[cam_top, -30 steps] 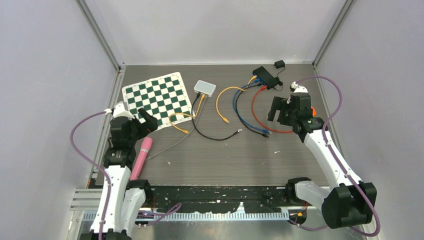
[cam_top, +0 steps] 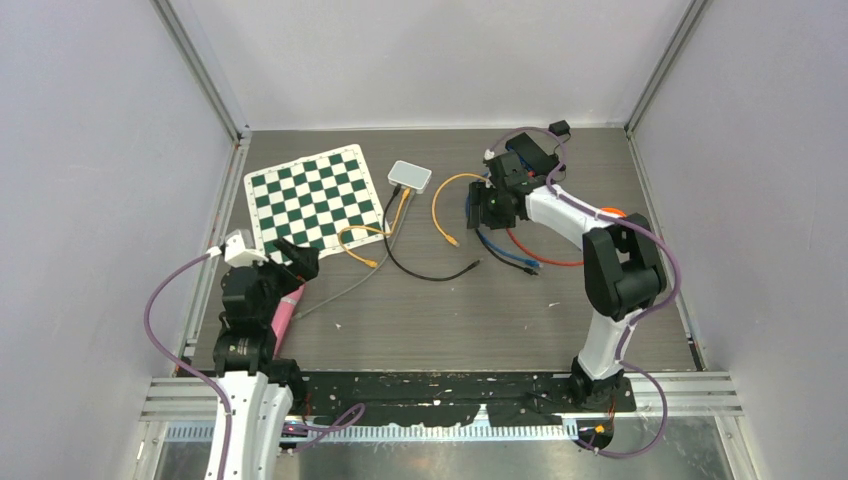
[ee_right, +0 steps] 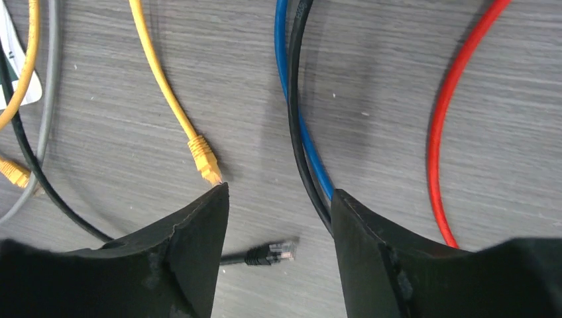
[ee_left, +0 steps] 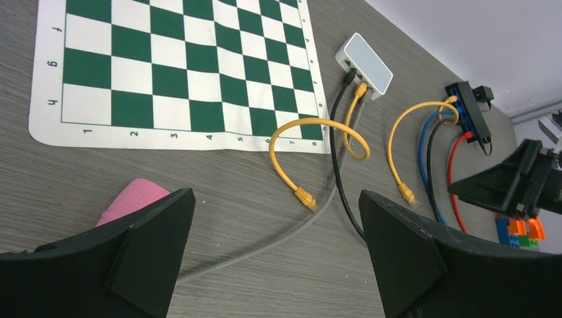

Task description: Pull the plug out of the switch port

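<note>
The black switch lies at the back right, with yellow, blue, black and red cables running from it; in the top view my right arm partly covers it. A white box with black, yellow and grey plugs sits at the back centre. My right gripper is above the blue and black cables near the switch. Its fingers stand part open, and nothing is held; the black cable and blue cable pass below. My left gripper is open and empty, over the table's left side.
A green-and-white chessboard mat covers the back left. Beside the left gripper is a pink roll. A loose yellow plug and a black plug lie on the table. The front middle is clear.
My right gripper has swung left and toward the back, from right of the red cable to over the blue and black ones. The left arm has shifted slightly; the cables look unmoved.
</note>
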